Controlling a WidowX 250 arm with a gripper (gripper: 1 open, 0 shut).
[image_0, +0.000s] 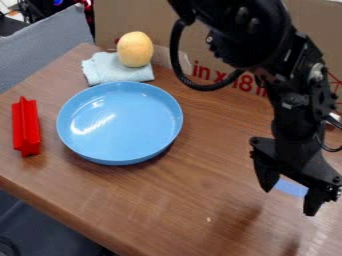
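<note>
My black gripper is low at the right side of the wooden table, over a light blue strip that it partly hides. Its two fingers stand apart; whether anything lies between them besides the strip beneath is hard to tell. Left of it sits a blue plate. A red object lies near the table's left edge.
At the back, a yellow round object rests on a folded pale cloth. A cardboard box closes off the rear. The front middle of the table is clear.
</note>
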